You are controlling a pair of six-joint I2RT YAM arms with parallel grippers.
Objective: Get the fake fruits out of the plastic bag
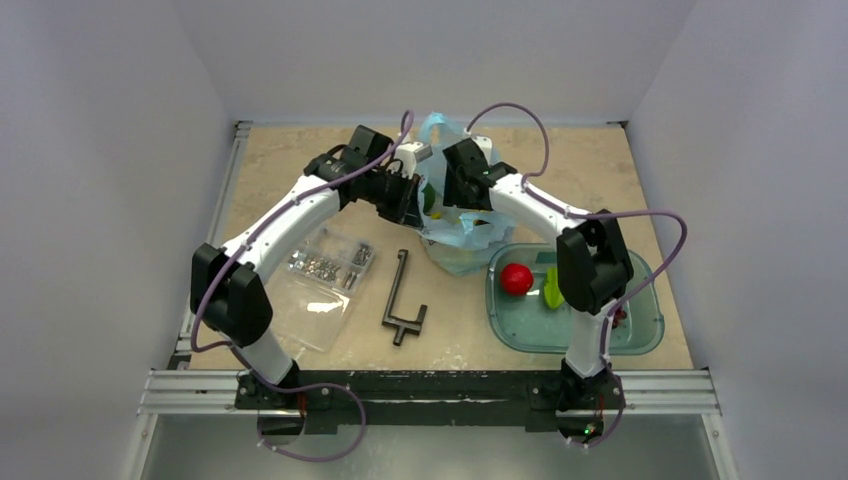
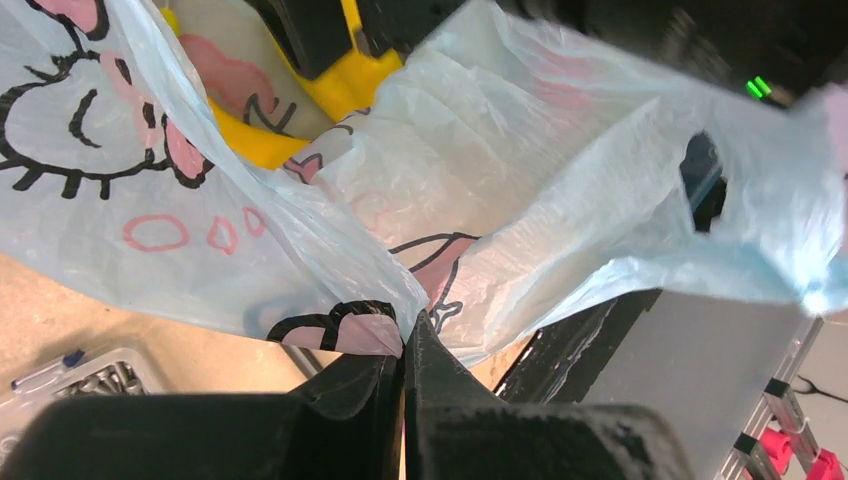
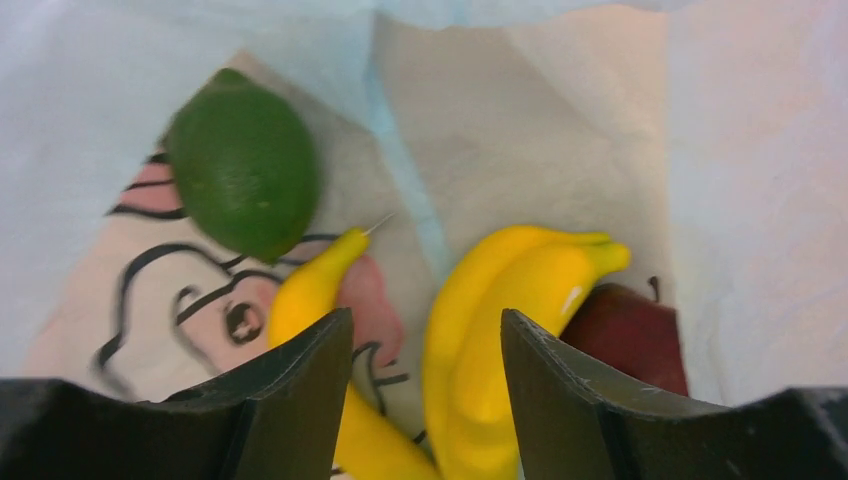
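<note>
The light blue plastic bag (image 1: pixel 462 240) is held up at its left edge by my left gripper, shut with the bag's thin edge at its fingertips. My right gripper is down in the bag, fingers apart with nothing gripped, over a pair of bananas (image 3: pixel 480 330). Inside, the right wrist view also shows another banana (image 3: pixel 305 300) at lower left, a green fruit (image 3: pixel 240 160) at upper left and a dark red fruit (image 3: pixel 625 340) at right.
A green tray (image 1: pixel 530 335) at front right holds a red fruit (image 1: pixel 516 279), a green one and grapes, partly under the right arm. A parts box (image 1: pixel 320 265) and a black bracket (image 1: pixel 400 322) lie at front left.
</note>
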